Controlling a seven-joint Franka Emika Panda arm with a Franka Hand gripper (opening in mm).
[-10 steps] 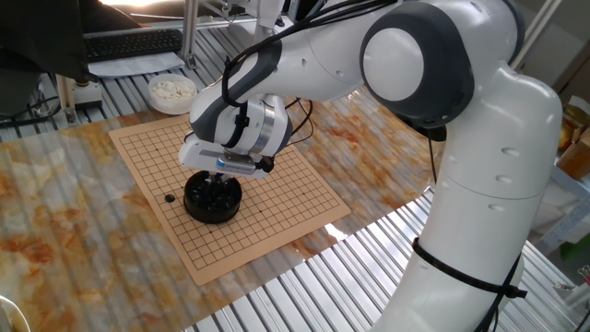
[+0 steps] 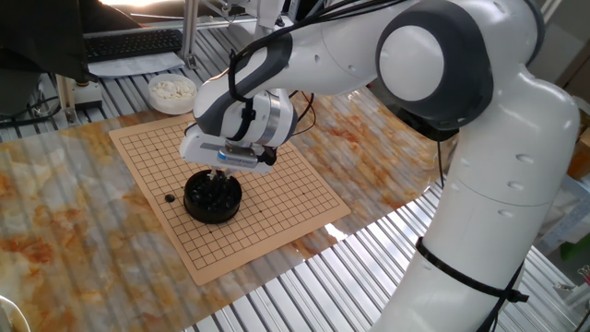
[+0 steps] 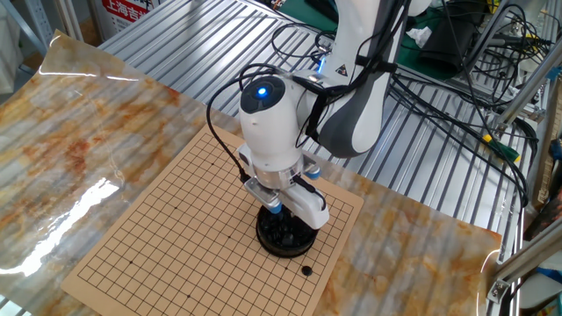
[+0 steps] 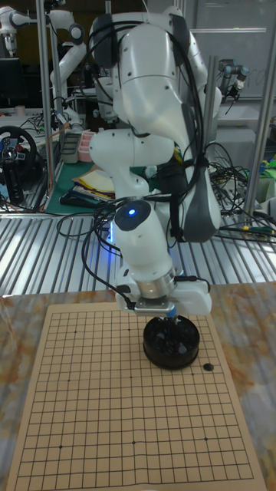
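A round black bowl (image 2: 213,212) full of black stones stands on the tan grid board (image 2: 267,214). My gripper (image 2: 220,174) points down over the bowl, its fingertips at the level of the stones or just above them. In the second view the white hand (image 3: 307,207) covers part of the bowl (image 3: 285,248) and hides the fingers. The third view shows the hand above the back of the bowl (image 4: 172,360). Whether the fingers are apart, or a stone sits between them, is too small to make out. One black stone (image 2: 170,198) lies alone on the board beside the bowl.
A clear bowl of white stones (image 2: 172,92) stands behind the board. A marble-patterned sheet (image 2: 74,212) lies around the board. Beyond its edge is a ribbed metal table (image 3: 184,44). Most of the board is bare. Cables (image 3: 492,149) lie behind the arm.
Over the last second the hand has risen slightly, and the upper arm has shifted a little to the right. The bowl and the lone stone have stayed put.
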